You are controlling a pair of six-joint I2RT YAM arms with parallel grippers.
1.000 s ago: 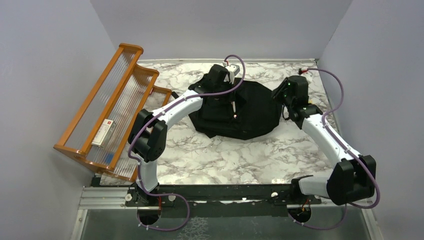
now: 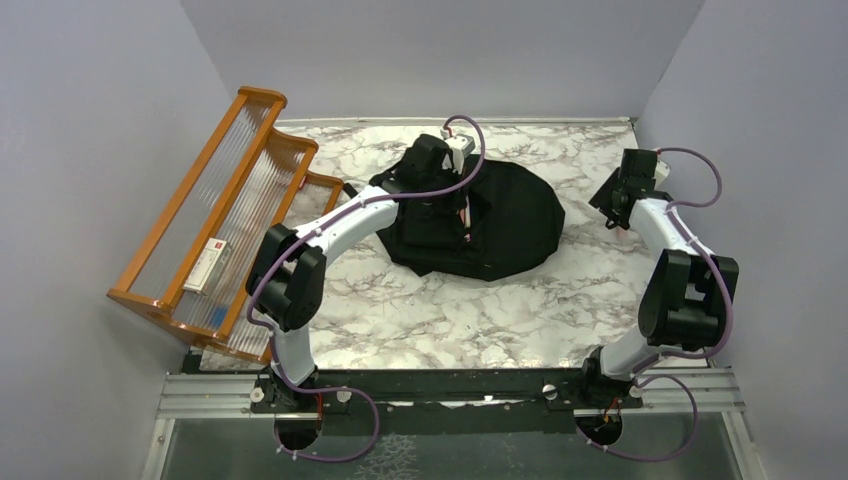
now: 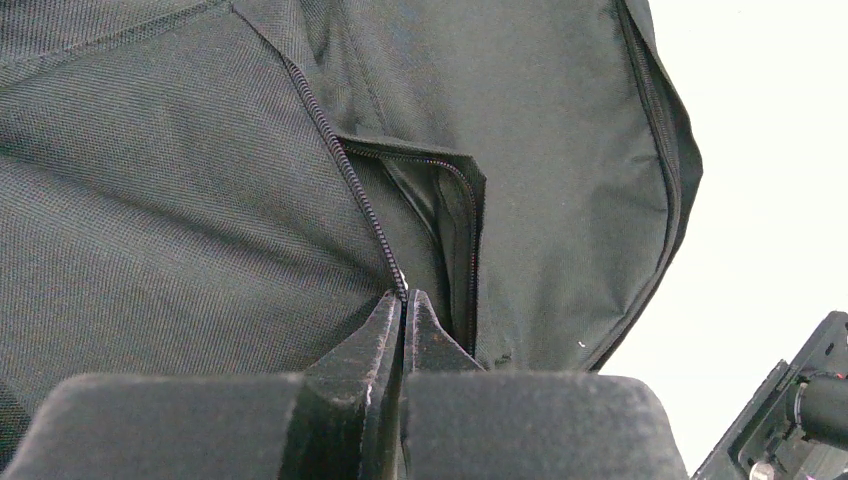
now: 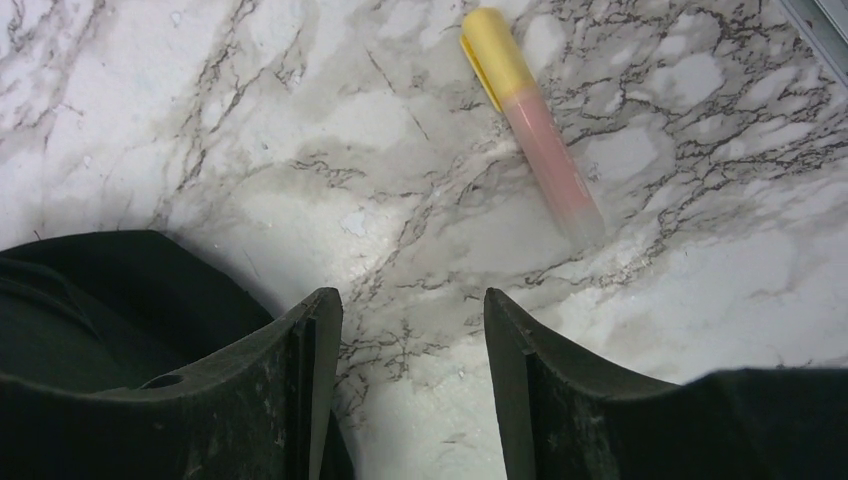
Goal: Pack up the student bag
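The black bag [image 2: 520, 220] lies flat on the marble table. In the left wrist view its zippered edge [image 3: 350, 180] runs taut into the tips of my left gripper, which is shut on that thin edge. A slim pale, reddish strip [image 2: 467, 222] shows beside the bag's opening; what it is I cannot make out. My right gripper is open and empty over the table at the right. Ahead of its fingertips, apart from them, lies a marker with a yellow cap and pink barrel [image 4: 548, 150].
At the left a tilted wooden rack [image 2: 200, 210] with clear ribbed panels holds a white box [image 2: 206, 266]. Black bag fabric [image 4: 120, 300] comes close to the right gripper's left finger. Bare marble [image 2: 480, 325] stretches across the front of the table.
My right arm has swung right, away from the bag's right edge, to above the marker. The left gripper has shifted slightly left, staying at the bag.
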